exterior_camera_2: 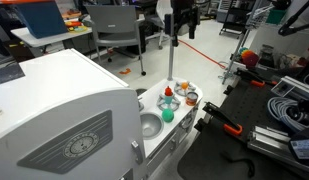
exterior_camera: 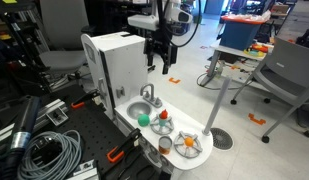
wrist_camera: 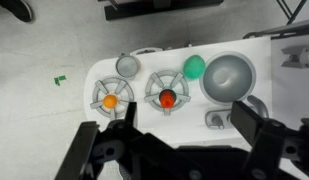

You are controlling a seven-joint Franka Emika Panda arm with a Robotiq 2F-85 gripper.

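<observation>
My gripper (exterior_camera: 158, 74) hangs open above the toy kitchen's white counter (exterior_camera: 212, 140), well clear of it and with nothing between its fingers. Wide apart in the wrist view, the dark fingers (wrist_camera: 252, 124) frame the counter's middle. A red toy (wrist_camera: 167, 98) sits on one burner and an orange ball (wrist_camera: 110, 101) on the other. Beside the round grey sink (wrist_camera: 228, 78) rests a green ball (wrist_camera: 194, 67). Near the counter's edge stands a small metal cup (exterior_camera: 165, 145). The sink is empty in the wrist view.
A grey faucet (exterior_camera: 149, 93) rises beside the sink, and a tall white cabinet (exterior_camera: 117, 65) stands at that end. Coiled cable (exterior_camera: 54, 158) lies on the dark table, close to an orange-handled clamp (exterior_camera: 122, 149). A grey chair (exterior_camera: 284, 75) stands behind.
</observation>
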